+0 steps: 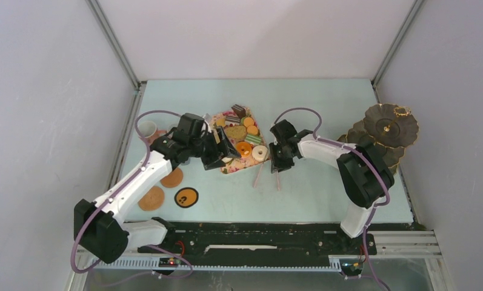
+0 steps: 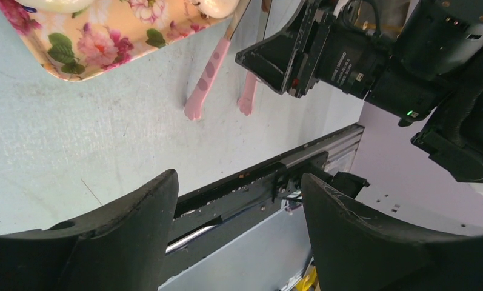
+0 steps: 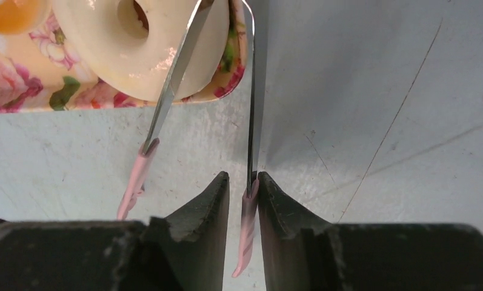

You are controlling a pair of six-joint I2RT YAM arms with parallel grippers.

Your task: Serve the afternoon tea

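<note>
Pink-handled metal tongs lie spread at the right corner of the floral tray, one metal arm crossing over a white donut. In the right wrist view, my right gripper has its part-open fingers low around the right arm of the tongs, near the top of its pink handle. That arm runs close to the right finger; contact is unclear. My left gripper is wide open and empty. From the top, the left gripper hangs over the tray's near-left corner, partly covering another donut.
Cakes, cookies and bread fill the tray. A dark tiered stand is at far right. At left are a white cup, round brown coasters and a bear-face coaster. The front middle is clear.
</note>
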